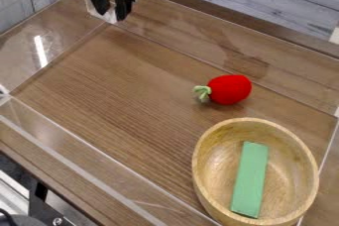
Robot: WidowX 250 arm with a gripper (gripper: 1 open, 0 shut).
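Observation:
My dark gripper (114, 2) is at the top left of the camera view, over a pale patch at the table's back corner; whether it is open or shut is too small to tell. A red vegetable-like object (228, 89) with a pale green tip lies right of centre. A wooden bowl (212, 190) at the bottom right holds a green block (251, 178).
The wooden table (119, 101) is clear in the middle and left. A pale plank wall (252, 2) runs along the back. Clear strips or reflections cross the left and front of the table.

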